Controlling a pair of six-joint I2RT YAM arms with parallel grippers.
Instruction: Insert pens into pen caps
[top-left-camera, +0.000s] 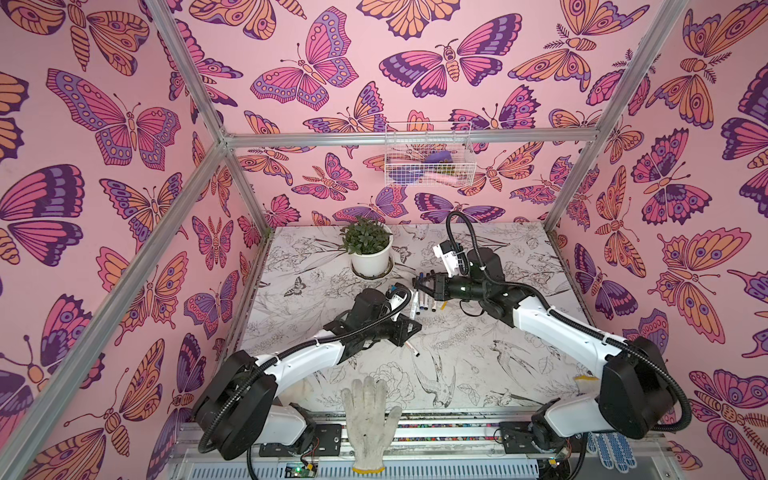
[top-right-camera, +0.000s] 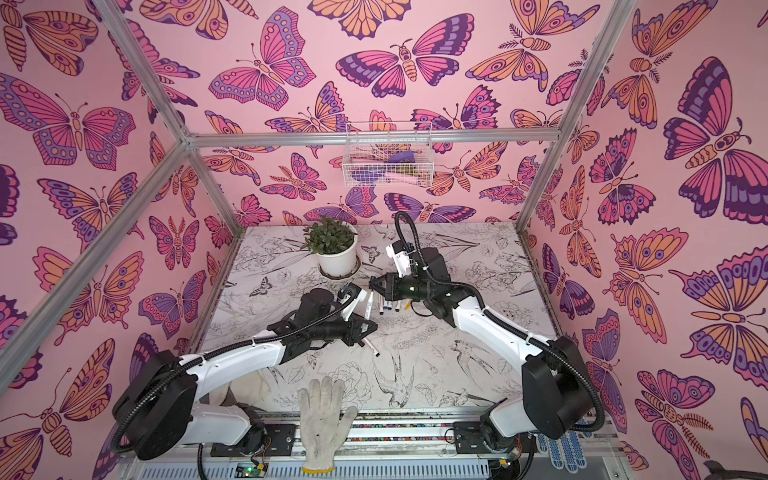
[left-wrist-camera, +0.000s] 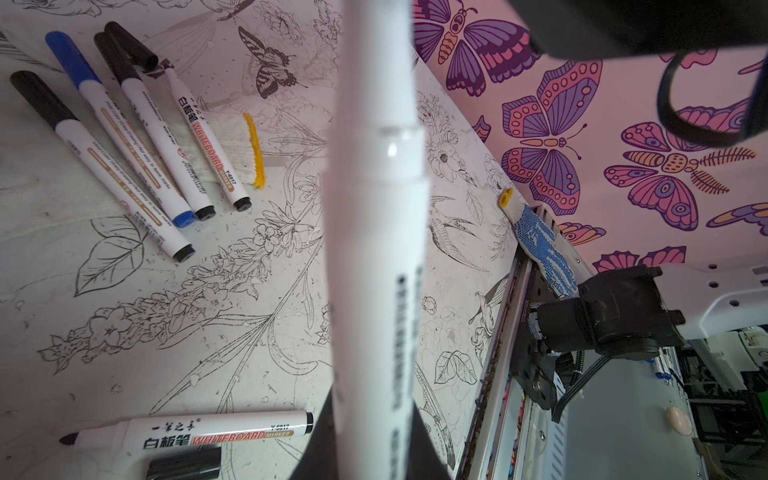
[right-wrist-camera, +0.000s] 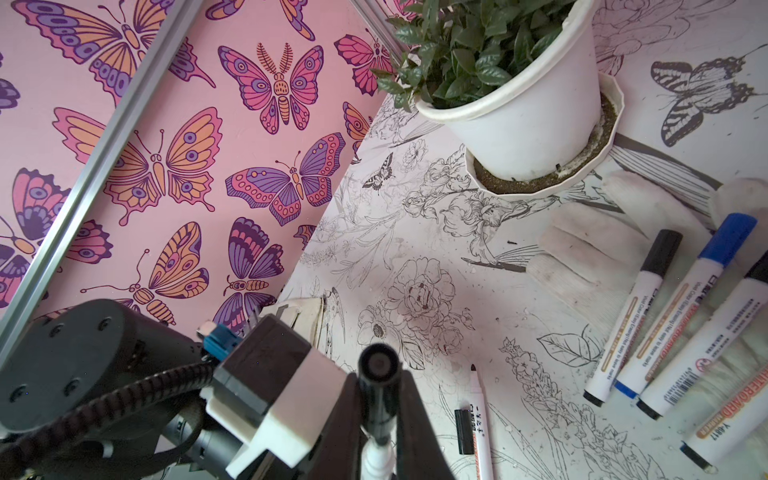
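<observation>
My left gripper is shut on a white whiteboard pen, which stands upright. The pen's upper end runs out of the left wrist view. In the right wrist view a black cap is in line above a white pen end, between the fingers of my right gripper. Whether these fingers press on the cap is unclear, and how deep the pen sits in it cannot be made out. On the table lies an uncapped pen with its dark tip bare, a loose black cap beside it.
Several pens, among them a blue-capped one, lie in a row on a pale glove. A yellow strip lies near them. The potted plant stands behind. The table's right part is clear.
</observation>
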